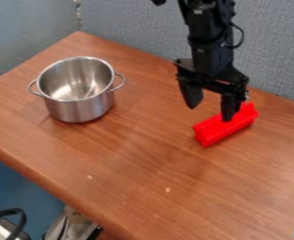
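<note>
My black gripper (211, 102) hangs open at the upper right, its two fingers spread apart. The right finger reaches down in front of the upper end of a red block (220, 128), a long piece lying diagonally on the wooden table; whether they touch I cannot tell. The left finger is to the upper left of the block, over bare table.
A steel pot (76, 87) with two side handles stands at the left of the table (124, 178). The middle and front of the table are clear. Grey padded panels border the back.
</note>
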